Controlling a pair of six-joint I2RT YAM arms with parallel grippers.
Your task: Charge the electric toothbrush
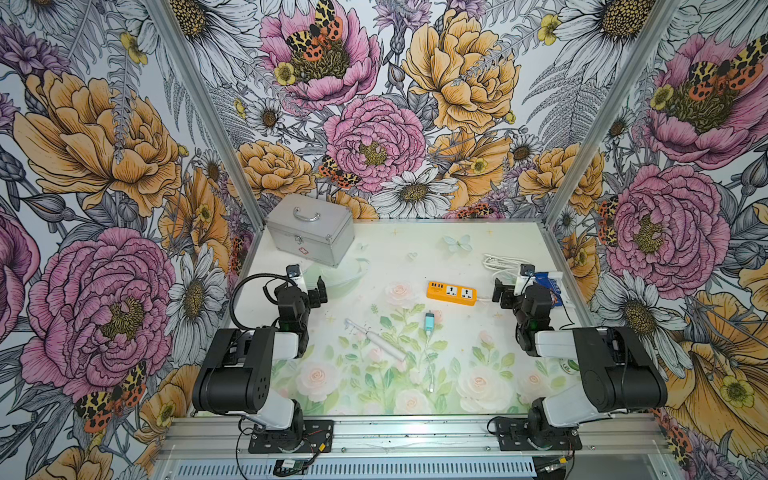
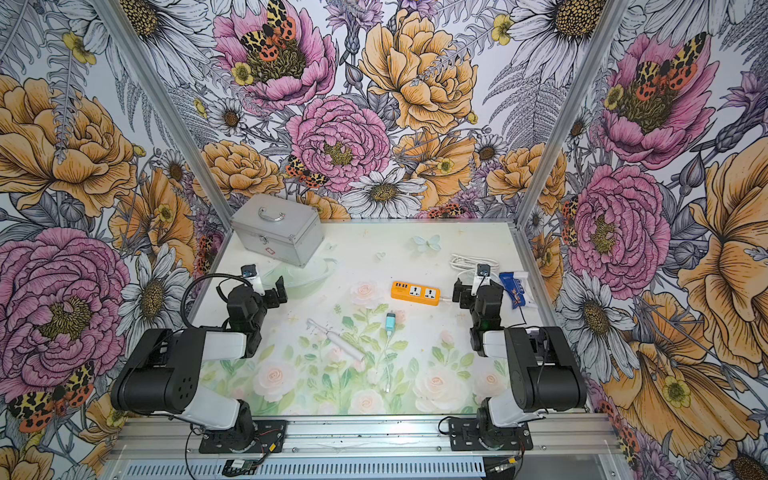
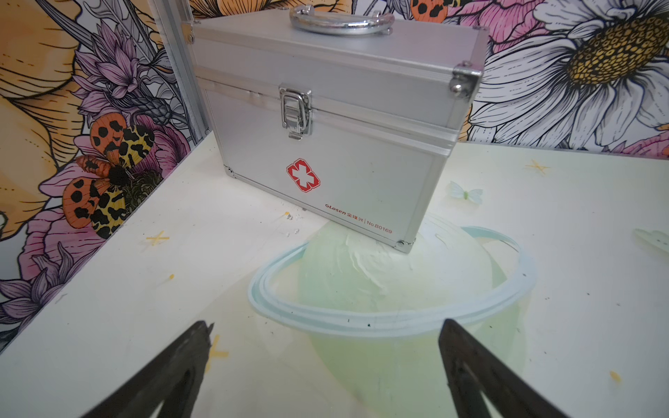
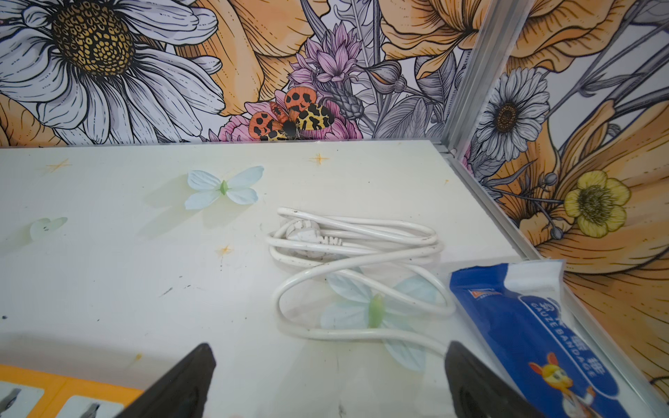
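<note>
A white electric toothbrush lies diagonally on the middle of the table. Just right of it is a small teal plug-like piece with a pale lead below it. Behind these lies an orange power strip with sockets and a white cable. My left gripper is open and empty at the left side, facing the silver case. My right gripper is open and empty at the right side, beside the power strip.
A silver first-aid case stands at the back left. A blue gauze bandage pack lies at the right edge, beside the coiled cable. The back middle and front middle are mostly clear. Patterned walls border the table's back and sides.
</note>
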